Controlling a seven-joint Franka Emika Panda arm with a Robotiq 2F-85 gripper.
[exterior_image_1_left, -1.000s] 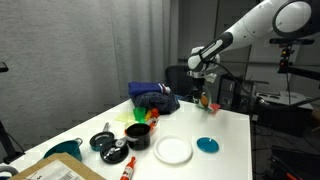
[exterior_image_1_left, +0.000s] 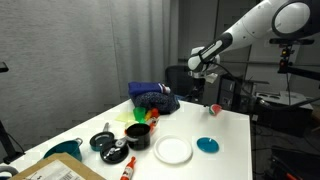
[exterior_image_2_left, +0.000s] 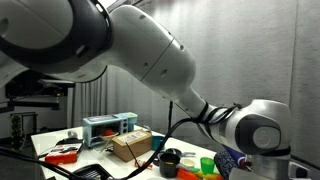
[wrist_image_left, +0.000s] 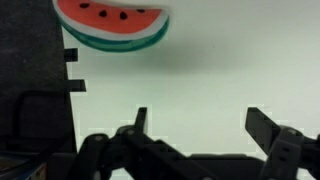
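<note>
My gripper stands open in the wrist view, its two black fingers wide apart with only bare white tabletop between them. Ahead of it, at the upper left, lies a toy watermelon slice (wrist_image_left: 112, 20), red with dark seeds and a green rind, partly cut off by the frame. Exterior view 1 has the arm (exterior_image_1_left: 205, 65) reaching over the far right end of the table, where a small red item (exterior_image_1_left: 216, 108) sits; the fingertips are too small to make out there. The arm hides much of exterior view 2.
A white plate (exterior_image_1_left: 172, 150) and a blue plate (exterior_image_1_left: 207, 145) lie on the table's near half. Left of them are a black pot (exterior_image_1_left: 138, 137), a red bottle (exterior_image_1_left: 128, 171) and pans. Blue cloth (exterior_image_1_left: 154, 101) is piled at the back. A green cup (exterior_image_2_left: 207, 165) stands by the arm.
The end of the arm looks about as high as a second ago. An orange-coloured patch beneath it no longer shows. Plates, pot and bottle have not moved.
</note>
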